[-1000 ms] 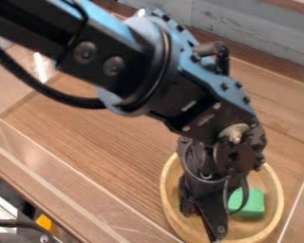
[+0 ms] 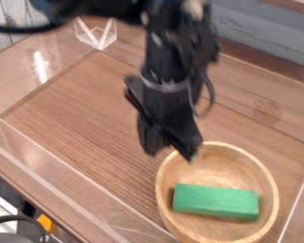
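My gripper (image 2: pixel 167 138) is raised over the wooden surface, just above and left of a light wooden bowl (image 2: pixel 180 226); it is motion-blurred, and its fingers look shut, with nothing visible between them. A green rectangular block (image 2: pixel 216 200) lies inside the bowl at the lower right of the camera view.
The wooden tray floor (image 2: pixel 66 123) is clear on the left. A clear plastic piece (image 2: pixel 96 34) stands at the upper left. Raised walls run along the back and left, and dark cables and a yellow item lie beyond the lower-left edge.
My gripper has risen out of the bowl and moved up and away toward the back, uncovering the green block, which remains in the bowl.
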